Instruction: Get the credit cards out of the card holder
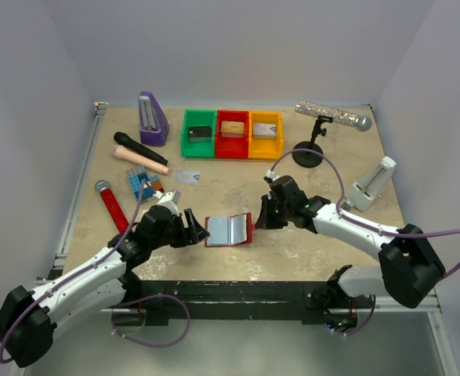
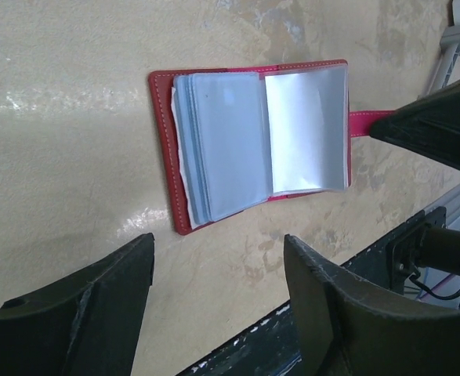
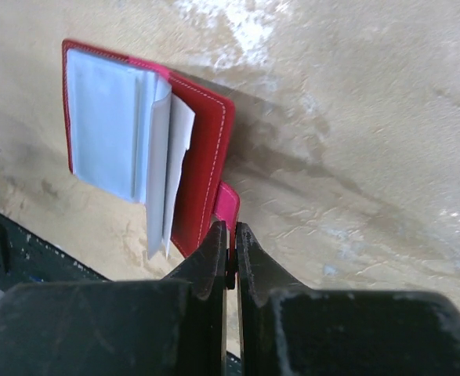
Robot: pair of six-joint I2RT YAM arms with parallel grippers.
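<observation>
The red card holder (image 1: 229, 231) lies spread open near the front of the table, pale blue sleeves (image 2: 231, 141) on one side and a whitish sleeve (image 2: 308, 129) on the other. My right gripper is shut on the holder's red strap (image 3: 227, 205), and that cover is tilted up off the table. On the holder's left side, my left gripper (image 1: 198, 226) hangs just short of its edge. Nothing is between its spread fingers. I cannot make out any card inside the sleeves.
Green, red and yellow bins (image 1: 232, 135) stand at the back, each with an item inside. A loose card (image 1: 188, 177) lies left of centre. Microphones (image 1: 141, 153) and a blue block set (image 1: 141, 182) occupy the left; a stand (image 1: 309, 153) and white device (image 1: 371, 184) the right.
</observation>
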